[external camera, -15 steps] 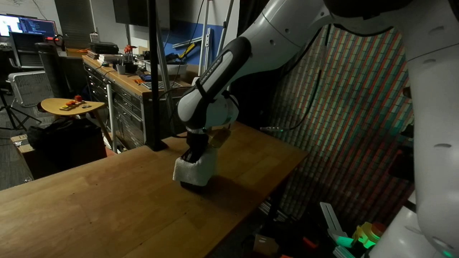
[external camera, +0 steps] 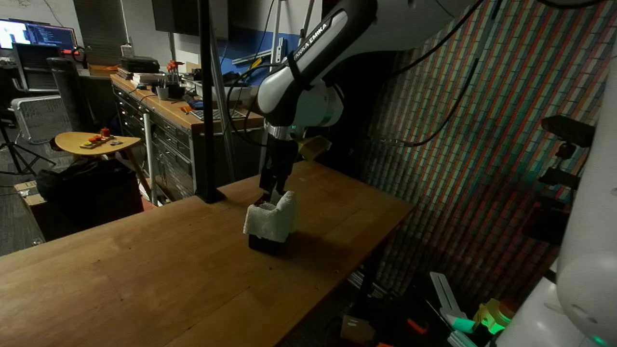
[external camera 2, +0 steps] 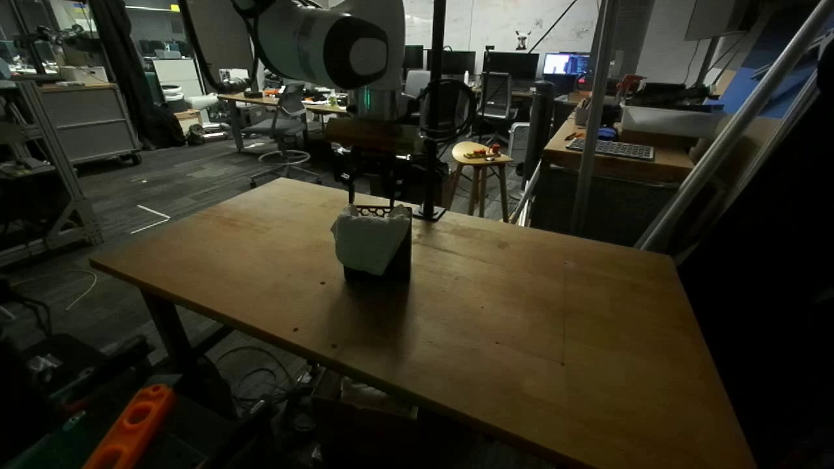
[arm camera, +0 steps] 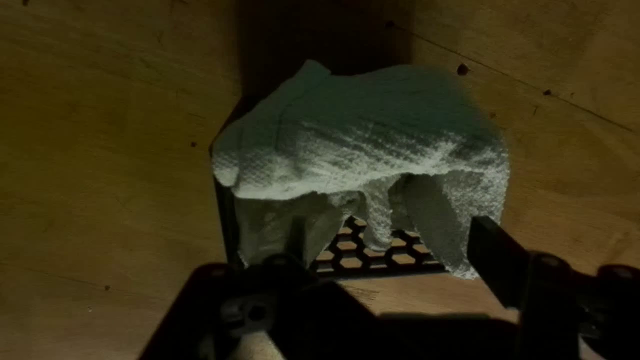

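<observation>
A white textured cloth (external camera: 269, 221) hangs over the side of a black box (external camera: 267, 245) on the wooden table. Part of it stands up in a peak at the rim. Seen from above in the wrist view, the cloth (arm camera: 360, 150) covers one side and drapes inside the box, while the honeycomb wall (arm camera: 375, 258) is partly bare. My gripper (external camera: 273, 193) points down at the box's top. It is open, its fingers (arm camera: 492, 252) wide apart with no cloth visibly pinched. Exterior view 2 has the gripper (external camera 2: 373, 202) just above and behind the box's far rim.
Bare tabletop (external camera 2: 500, 312) surrounds the box on every side. A black upright post (external camera: 205, 115) stands at the table's back edge. Beyond it are a small stool (external camera: 95, 141) and a drawer bench (external camera: 167, 115).
My gripper has risen from inside the cloth-covered box to its top. In exterior view 1 the box and cloth sit slightly farther right, with the cloth's peak now showing.
</observation>
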